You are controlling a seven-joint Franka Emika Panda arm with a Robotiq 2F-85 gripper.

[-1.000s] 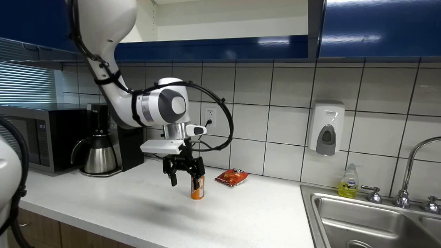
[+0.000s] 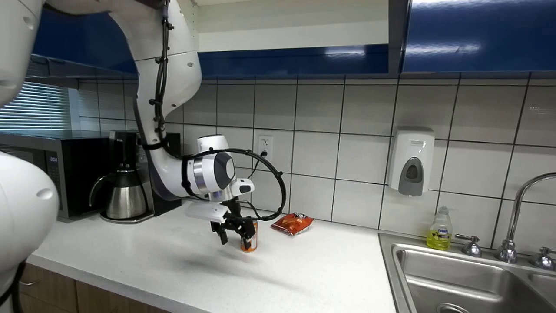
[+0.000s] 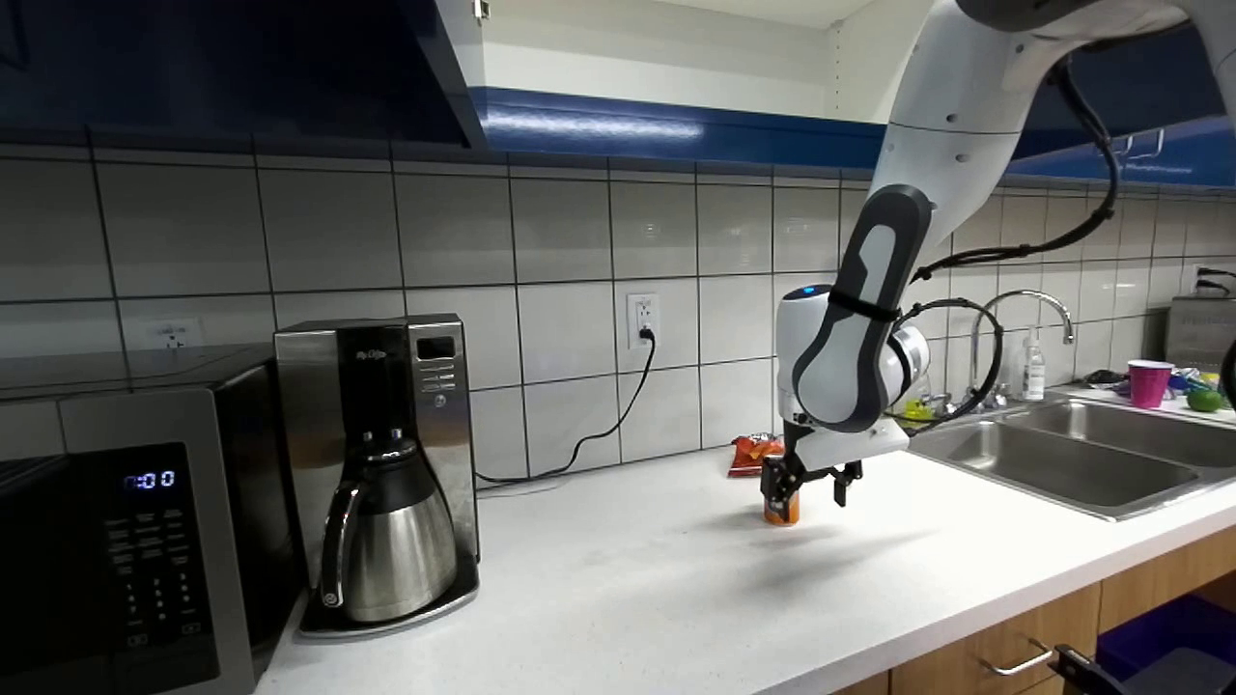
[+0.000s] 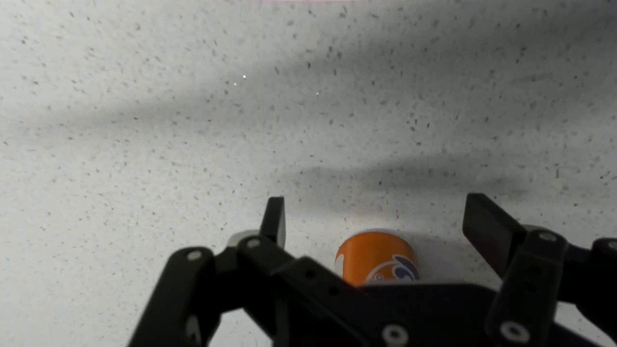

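Note:
An orange can (image 2: 252, 242) stands upright on the white counter (image 2: 323, 271), partly covered by my gripper in both exterior views. My gripper (image 2: 234, 243) is open and low over the counter, its fingers apart. From the second exterior side, the gripper (image 3: 807, 498) has one finger in front of the can (image 3: 783, 511). In the wrist view the can (image 4: 376, 257) shows at the bottom, between the two spread fingers of the gripper in that picture; its lower part is hidden behind the black gripper body. Whether a finger touches it I cannot tell.
A red snack bag (image 2: 292, 223) lies behind the can near the tiled wall. To the right are a steel sink (image 2: 388, 261) and a soap bottle (image 2: 439, 230). A coffee maker (image 3: 458, 429) and microwave (image 3: 220, 463) stand left. Front counter is clear.
My gripper has come down from above toward the counter and tilted, staying open. The can and the snack bag stand where they were.

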